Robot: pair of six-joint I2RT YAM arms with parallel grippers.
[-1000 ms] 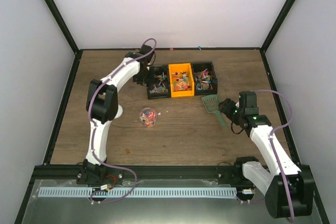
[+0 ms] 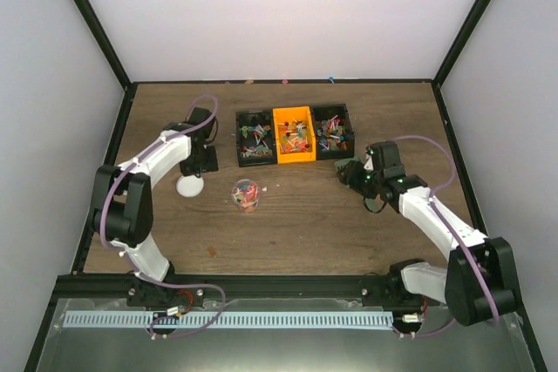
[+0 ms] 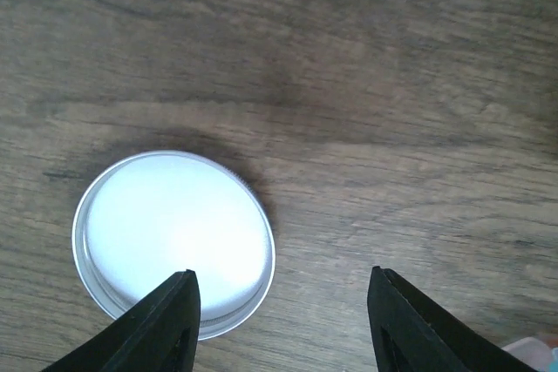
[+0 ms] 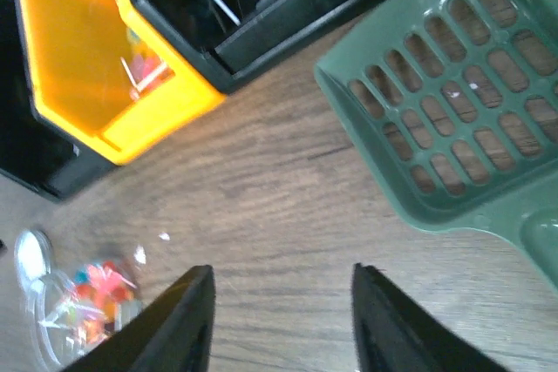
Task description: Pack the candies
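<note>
A clear jar of colourful candies [image 2: 246,193] stands near the table's middle, its top uncovered. Left of it, the round white lid [image 3: 179,237] lies flat on the wood. My left gripper is open above the table beside that lid, nothing between its fingers. Over the green slotted scoop [image 4: 453,106] hovers my right gripper, its fingers apart and empty, with the scoop off to one side. In the top view the right arm hides much of the scoop. A yellow bin [image 2: 295,135] holds wrapped candies, between two black bins.
The left black bin [image 2: 255,138] and the right black bin [image 2: 333,131] also hold candies. Small white scraps lie by the jar. Bare wood [image 2: 288,233] stretches across the front, and a few bits lie along the back edge.
The left arm has swung left from the left black bin towards the lid. The three bins have shifted slightly left. My right gripper has moved left over the scoop.
</note>
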